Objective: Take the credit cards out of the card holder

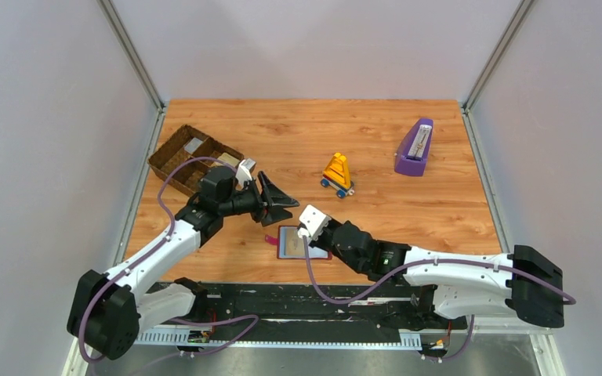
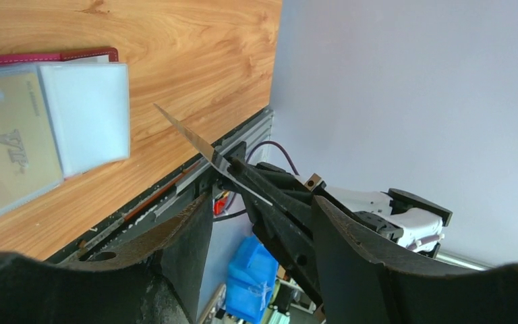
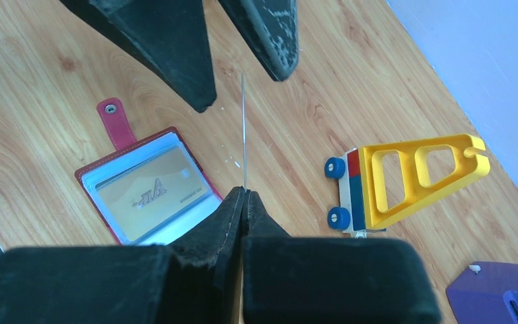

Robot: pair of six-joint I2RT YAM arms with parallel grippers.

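Note:
The open card holder, red-edged with clear sleeves, lies flat on the table. A beige card shows inside a sleeve. My right gripper is shut on a thin card, seen edge-on in the right wrist view and pointing away from its fingertips. In the left wrist view the same card is tilted above the table, beside the holder. My left gripper stands open; in the right wrist view its two fingers flank the card's far end with a gap on each side.
A brown compartment box stands at the back left, partly behind the left arm. The yellow toy truck is beyond the grippers, and a purple object sits at the back right. Bare wood lies between them.

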